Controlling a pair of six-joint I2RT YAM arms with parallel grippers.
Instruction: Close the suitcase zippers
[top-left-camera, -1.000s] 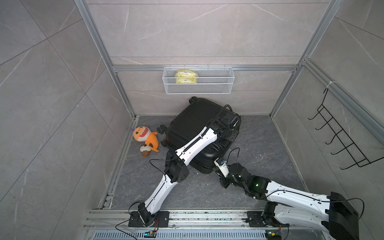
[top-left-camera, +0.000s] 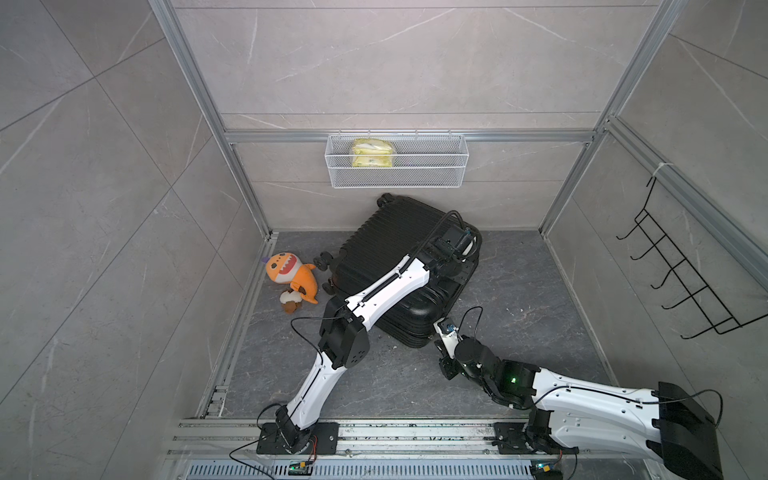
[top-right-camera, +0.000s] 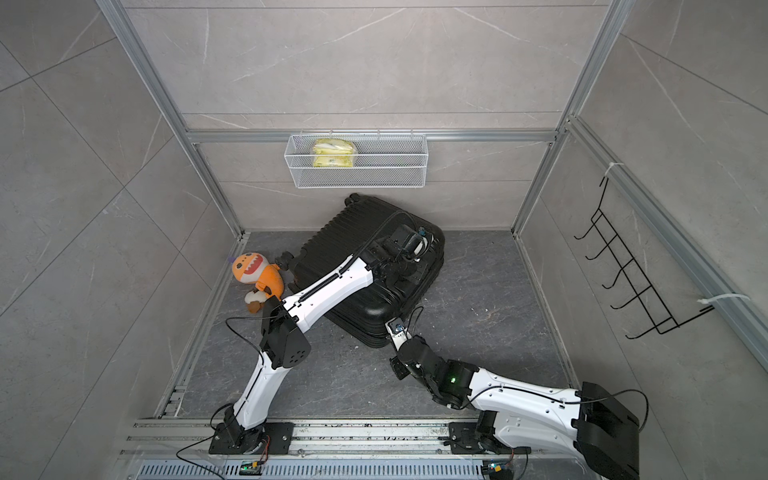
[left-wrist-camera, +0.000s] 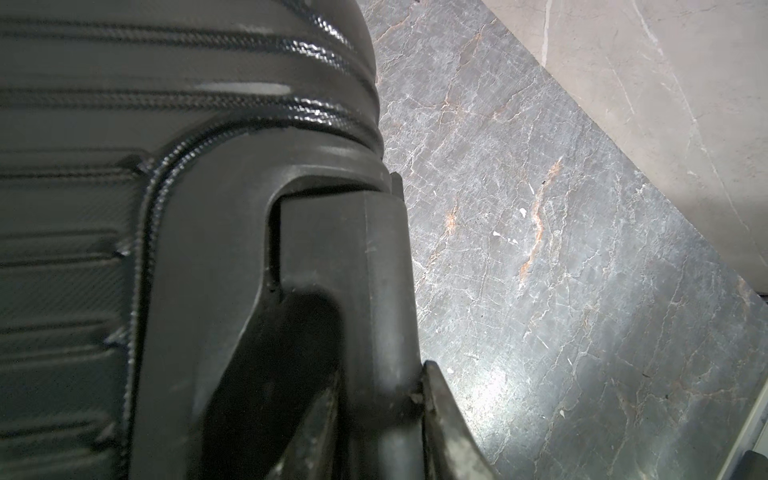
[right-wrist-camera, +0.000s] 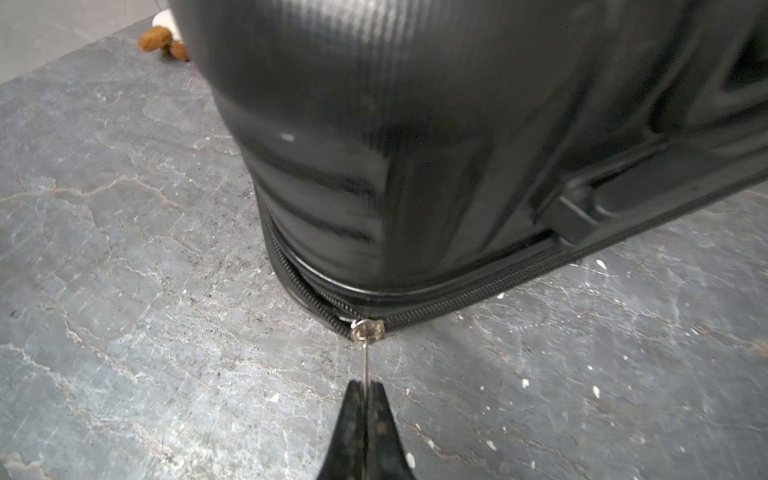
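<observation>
The black ribbed suitcase (top-left-camera: 376, 244) lies on the floor, angled, near the back wall. In the left wrist view, my left gripper is shut on its side handle (left-wrist-camera: 340, 248), one finger on each side of the bar. At a bottom corner of the case, my right gripper is shut on the thin pull tab (right-wrist-camera: 365, 361) of the metal zipper slider (right-wrist-camera: 368, 329). The zipper rows stand apart to the left of the slider; to its right the zipper (right-wrist-camera: 472, 289) appears joined.
An orange plush toy (top-left-camera: 294, 275) lies left of the suitcase. A white wire basket (top-left-camera: 440, 160) hangs on the back wall, and a black hook rack (top-left-camera: 686, 276) on the right wall. The floor (top-left-camera: 528, 296) right of the case is clear.
The left arm's elbow has shifted slightly to the left and back. My right gripper has moved a little to the right. The suitcase has hardly moved.
</observation>
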